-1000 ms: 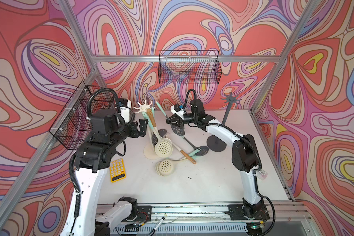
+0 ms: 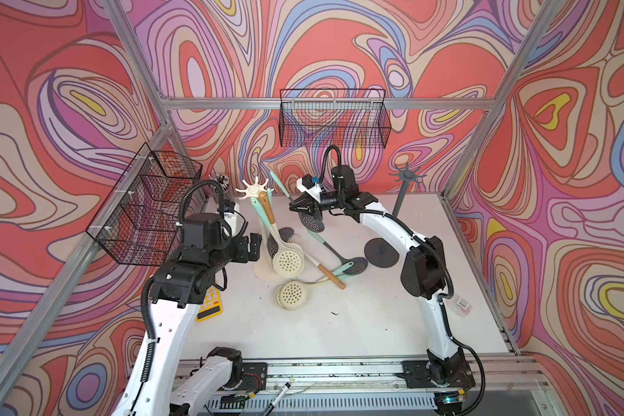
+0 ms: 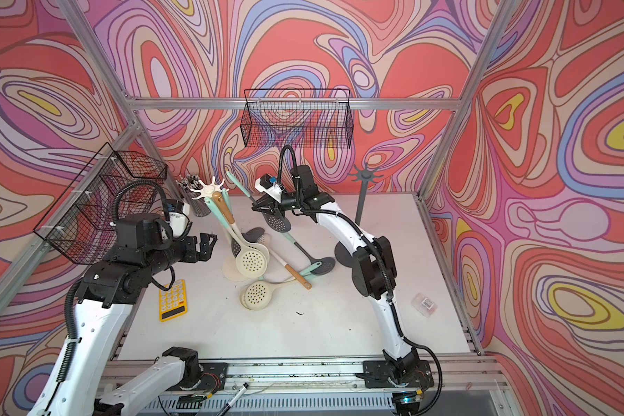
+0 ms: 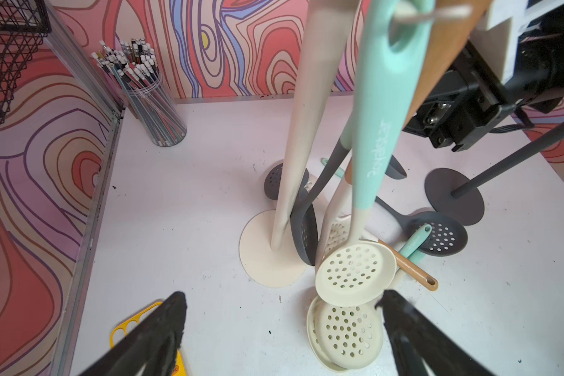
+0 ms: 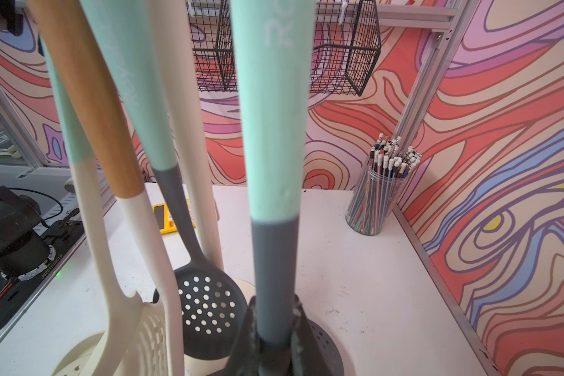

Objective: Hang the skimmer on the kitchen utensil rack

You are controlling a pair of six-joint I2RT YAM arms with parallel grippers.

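Note:
Shut on the grey lower shaft of a skimmer, my right gripper holds it with its mint handle [image 5: 274, 125] pointing up. In the top left view that skimmer's perforated grey head [image 2: 312, 222] hangs below the right gripper, and its handle leans up toward the rack. The cream rack [image 2: 255, 188] has a star-shaped top; several utensils hang from it, including a cream skimmer [image 4: 356, 272]. The held handle's top is right of the rack top, apart from it. My left gripper stands open and empty, left of the rack, its black fingers [image 4: 166, 332] wide apart.
Several loose skimmers lie right of the rack base [image 2: 265, 271], grey [image 2: 353, 266] and cream [image 2: 294, 295]. A second, dark rack [image 2: 407, 174] stands at the right. A pencil cup [image 4: 163, 119] and yellow calculator [image 3: 173, 300] are on the left. The front of the table is mostly clear.
The right gripper has moved slightly left and up with the skimmer, its handle top nearing the rack. The left arm has moved right and somewhat forward-down, its gripper still open.

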